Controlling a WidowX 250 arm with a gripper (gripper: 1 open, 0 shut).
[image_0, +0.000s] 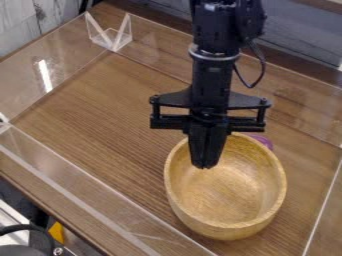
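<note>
My black gripper (206, 150) hangs shut over the back half of a large beige bowl (227, 200), its tips low near the bowl's rim, with nothing visible between them. A small purple object (265, 140) lies just behind the bowl at the right, partly hidden by the bowl and gripper.
A clear wire or plastic holder (110, 32) stands at the back left. The wooden table (80, 110) is bare on the left. A wall edge runs along the back, and a dark cable shows at the lower left.
</note>
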